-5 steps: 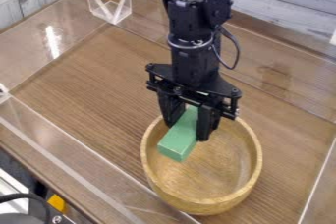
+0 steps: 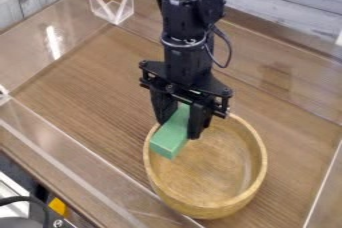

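My black gripper [image 2: 183,114] hangs over the back left part of a round wooden bowl [image 2: 221,182], shut on a mint-green block [image 2: 170,136]. The block is tilted, its lower end over the bowl's left side near the rim. Whether it touches the bowl is not clear.
The wooden table [image 2: 74,102] is mostly clear to the left and right of the bowl. A clear plastic piece [image 2: 111,4] stands at the back left. A dark cable and a small yellow item [image 2: 58,206] lie off the table's front left edge.
The gripper and the green block have moved a little to the left and up, toward the bowl's left rim. The bowl has stayed where it was.
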